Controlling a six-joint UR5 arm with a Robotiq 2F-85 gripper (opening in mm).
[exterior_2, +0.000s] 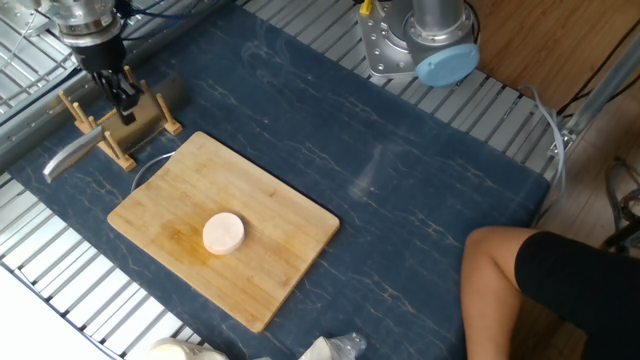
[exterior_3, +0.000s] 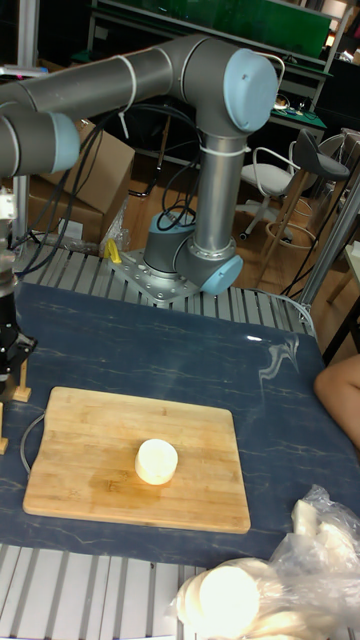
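In exterior view 2, a large knife (exterior_2: 74, 154) with a silver handle rests in a wooden rack (exterior_2: 127, 163) with upright pegs, at the upper left of the dark table. Its broad blade leans among the pegs, the handle sticking out toward the lower left. My black gripper (exterior_2: 128, 113) points down at the blade, its fingertips against or right over it. Whether the fingers are closed on the blade cannot be made out. Exterior view 3 shows the gripper (exterior_3: 15, 373) only partly at the left edge, with the knife out of sight there.
A wooden cutting board (exterior_2: 285, 230) lies beside the rack, bearing a round pale piece (exterior_2: 223, 233). A person's arm (exterior_2: 492, 285) rests at the right edge. Bagged pale pieces (exterior_3: 226, 599) sit at the front. The table's far right half is clear.
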